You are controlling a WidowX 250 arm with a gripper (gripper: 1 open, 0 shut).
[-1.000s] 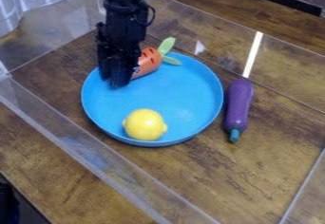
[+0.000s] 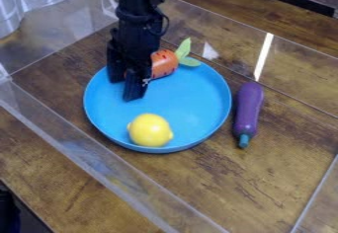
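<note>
My black gripper [image 2: 129, 77] is low over the upper left of a blue plate [image 2: 199, 104], open, its fingers beside an orange carrot-like toy [image 2: 164, 63] with green leaves, partly hidden behind the gripper. A yellow lemon [image 2: 149, 129] rests on the front part of the plate.
A purple eggplant-like toy [image 2: 248, 112] lies on the wooden table right of the plate. Clear plastic walls edge the left side. The table [image 2: 119, 188] is bare at the front and back right.
Compared with about a second ago, the gripper has shifted slightly at the carrot's left side. The carrot and plate have moved a little.
</note>
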